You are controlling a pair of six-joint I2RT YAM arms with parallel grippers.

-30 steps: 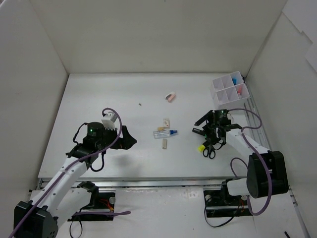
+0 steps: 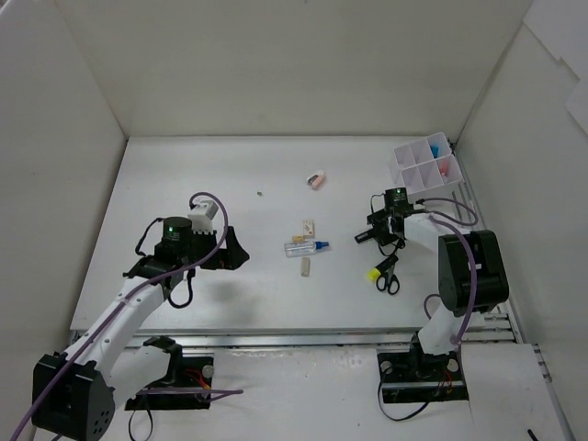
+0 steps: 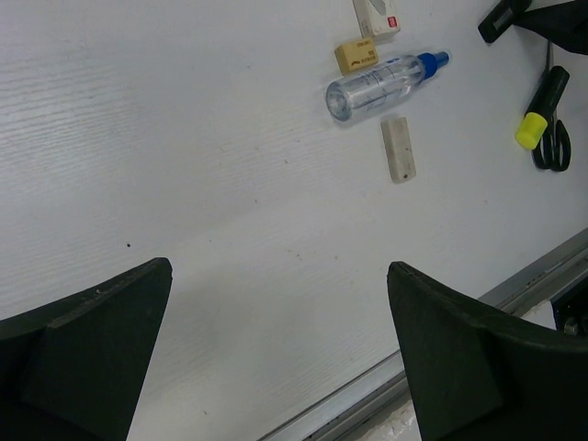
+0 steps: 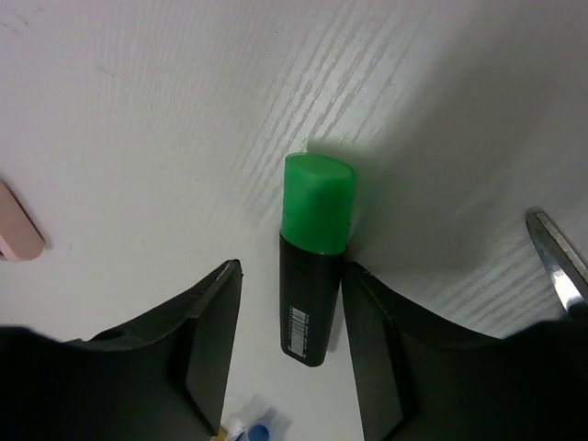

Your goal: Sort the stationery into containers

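My right gripper stands part open around the black end of a green-capped marker [image 4: 317, 204], lying on the table. Scissors [image 4: 556, 253] lie to its right. The scissors [image 2: 387, 283] and a yellow-capped marker [image 3: 545, 108] lie nearer the front edge. Mid-table are a clear blue-capped bottle [image 2: 301, 248], a small tan box [image 3: 356, 55], a white box [image 3: 377, 16] and a beige bar [image 2: 305, 266]. A pink item [image 2: 316, 182] lies farther back. My left gripper hovers at the left, open and empty.
A white compartment organizer [image 2: 409, 170] with blue and pink items inside stands at the back right. The left and back-left table [image 2: 175, 175] is clear. A metal rail [image 2: 276, 338] runs along the front edge.
My right arm has shifted, its elbow moving toward the back and its gripper slightly changing position above the dark markers. The left arm and table objects look essentially unmoved.
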